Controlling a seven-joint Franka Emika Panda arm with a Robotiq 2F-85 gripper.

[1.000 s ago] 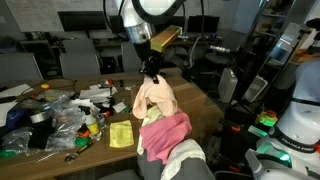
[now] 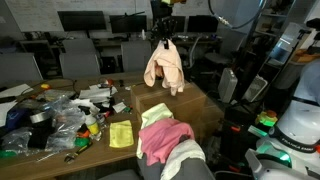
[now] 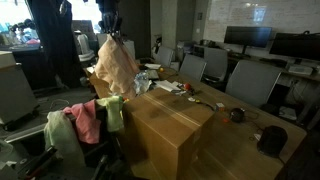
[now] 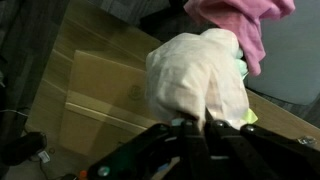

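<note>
A pale peach cloth [image 2: 166, 68] hangs from my gripper [image 2: 167, 42], which is shut on its top. In exterior view 2 the same cloth [image 3: 116, 67] drapes in the air above a cardboard box [image 3: 165, 135], below the gripper [image 3: 113, 37]. From the wrist, the bunched cloth [image 4: 192, 78] fills the space below my gripper and hides the fingertips. A pink cloth [image 2: 166, 138] and a white cloth [image 2: 184, 160] lie draped at the near edge, apart from the held one.
A yellow cloth [image 2: 121, 134] lies on the table [image 2: 95, 155]. Plastic bags [image 2: 60, 128], bottles and tools crowd the left side. Box flaps [image 4: 105, 92] lie closed beneath the held cloth. Chairs [image 2: 80, 66] stand behind the table.
My gripper has risen and moved back, away from exterior view 1, carrying the peach cloth up off the pile. The pink and white cloths stay in place.
</note>
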